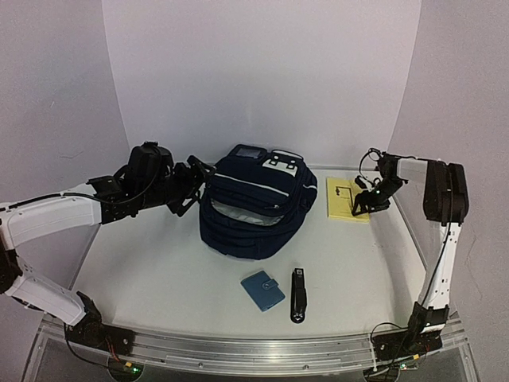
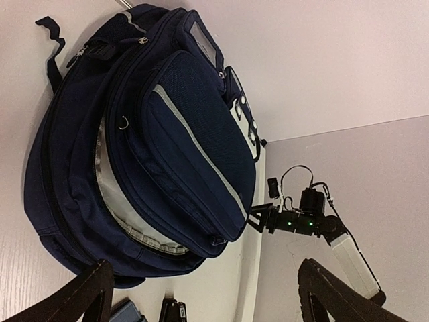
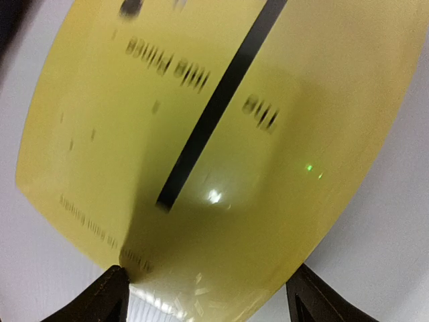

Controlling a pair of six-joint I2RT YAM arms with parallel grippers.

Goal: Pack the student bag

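Note:
A navy backpack [image 1: 258, 199] lies mid-table, its front pocket showing a grey lining. A yellow book [image 3: 221, 154] fills the blurred right wrist view and lies at the back right of the table. My right gripper is down at the book's edge, fingers apart with yellow between them; I cannot tell if it grips. A blue wallet [image 1: 262, 291] and a black elongated object [image 1: 298, 296] lie at the front. My left gripper hangs open beside the backpack's left side, nothing between its fingers.
Walls [image 1: 258, 83] close in the back and both sides. A metal rail [image 1: 254, 342] runs along the front. The table is clear at front left and front right.

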